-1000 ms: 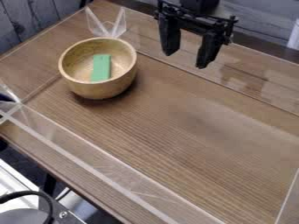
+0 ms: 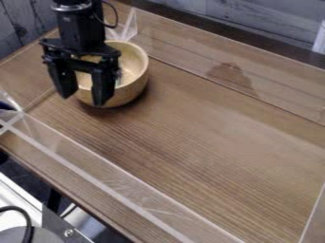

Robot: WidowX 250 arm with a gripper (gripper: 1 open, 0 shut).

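My gripper [image 2: 80, 74] is at the upper left, lowered over a tan bowl [image 2: 127, 85], its two dark fingers apart. The arm covers much of the bowl's interior and its left part; the green object seen there earlier is hidden behind the gripper.
The wooden table [image 2: 216, 161] is clear across the middle and right. Its left and front edge runs along the lower left, with dark floor and a grey fixture [image 2: 15, 226] beyond. A dark stain lies toward the upper right.
My gripper has swept from the upper right leftward and down to over the bowl, now covering the green object that showed inside it.
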